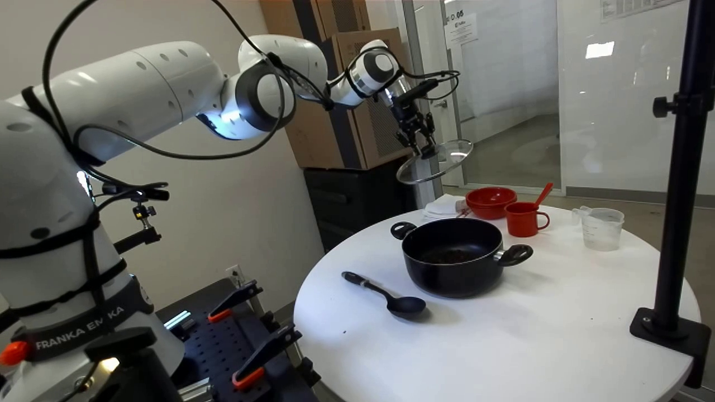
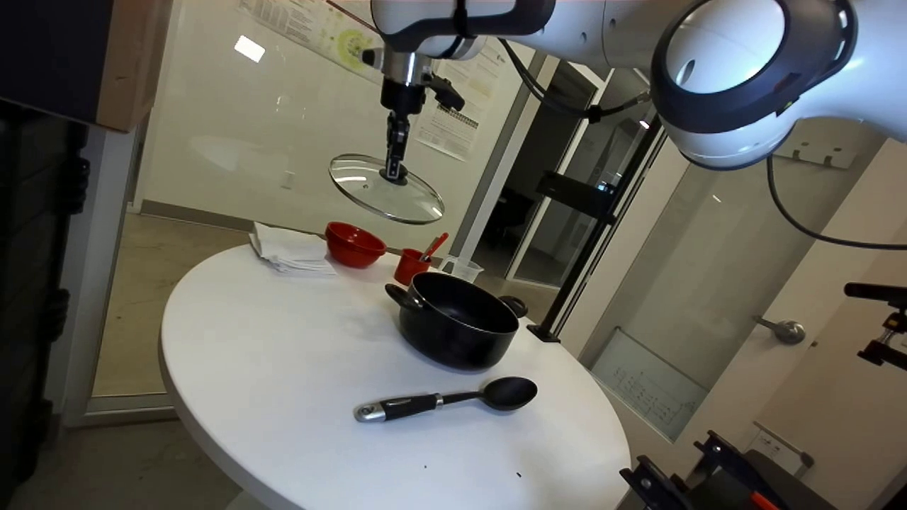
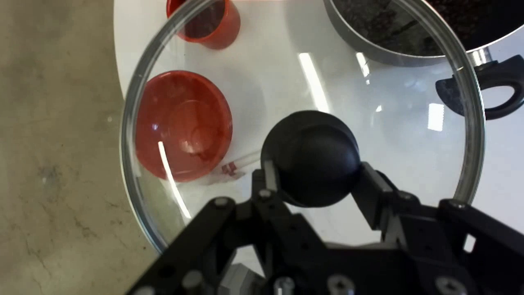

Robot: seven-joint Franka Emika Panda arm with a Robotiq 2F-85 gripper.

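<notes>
My gripper is shut on the round black knob (image 3: 314, 152) of a clear glass lid (image 1: 450, 159). The lid hangs well above the table, tilted in both exterior views. Below it stands an uncovered black pot (image 1: 453, 258) with two side handles and dark bits inside. Through the glass in the wrist view, a red bowl (image 3: 184, 125) and part of a red mug (image 3: 216, 27) show. In exterior view 2, the gripper (image 2: 393, 170) and lid hang above and behind the pot (image 2: 459, 323).
A black spoon (image 1: 405, 306) lies before the pot on the white table (image 1: 509, 341). Behind are a folded white cloth (image 2: 289, 246), the red bowl (image 1: 490, 202), the mug (image 1: 523, 220) with a red utensil, and a clear measuring cup (image 1: 601, 230). A black post (image 1: 673, 167) rises at the right.
</notes>
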